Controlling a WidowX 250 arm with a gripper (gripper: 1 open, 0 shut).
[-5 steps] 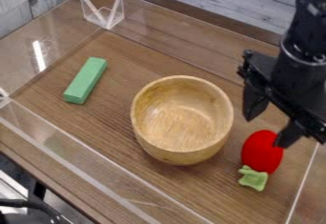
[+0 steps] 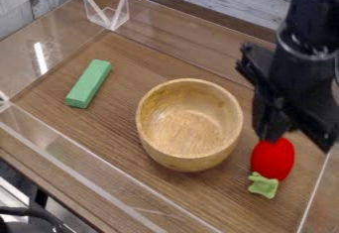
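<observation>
My gripper (image 2: 265, 88), a large dark mechanism at the right of the camera view, hangs over a red strawberry-like object (image 2: 273, 156) with a green top (image 2: 264, 185). Whether its fingers are open or shut, I cannot tell. A tan bowl (image 2: 188, 118) sits left of the red object. A green block (image 2: 89, 82) lies at the far left of the wooden table (image 2: 133, 197).
A small clear wire-like item (image 2: 103, 13) stands at the back left. The table's left edge runs along the view's side. The wood behind the bowl is clear.
The arm has shifted and now reaches higher and wider in view above the red object. The bowl, red object and green block look unmoved.
</observation>
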